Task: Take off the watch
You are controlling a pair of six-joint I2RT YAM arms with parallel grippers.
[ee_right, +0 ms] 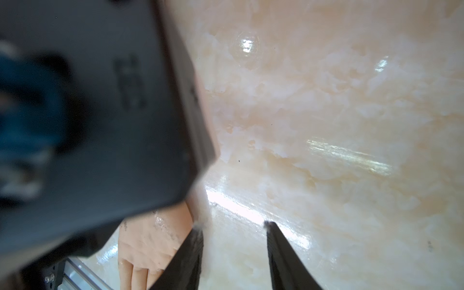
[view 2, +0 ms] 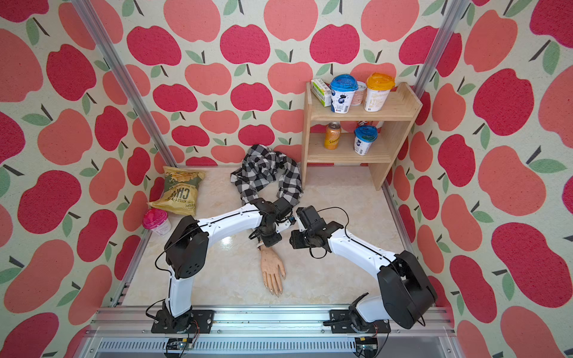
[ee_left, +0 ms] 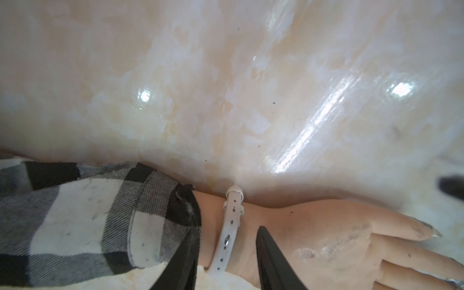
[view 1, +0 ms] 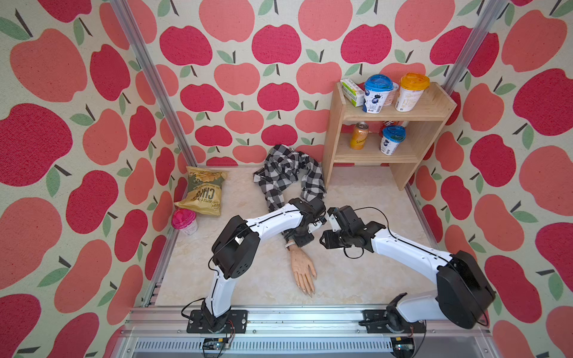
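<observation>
A white watch strap (ee_left: 231,220) with a row of holes goes around the model hand's wrist, just below the plaid cuff. Its buckle end lies at the wrist's upper side in the left wrist view; no dial shows. The model hand (ee_left: 319,236) lies flat, fingers toward the front in the top views. My left gripper stands open over the wrist, its fingers apart on either side of the strap in view, not closed on it. Beside the wrist, on its right, my right gripper is open with bare table between its fingers.
The left gripper's dark body (ee_right: 96,120) fills the left of the right wrist view, close to the right gripper. A plaid sleeve (view 1: 280,170) lies behind. A shelf (view 1: 394,113) stands back right; chips (view 1: 204,191) and a pink-lidded cup (view 1: 184,220) are left.
</observation>
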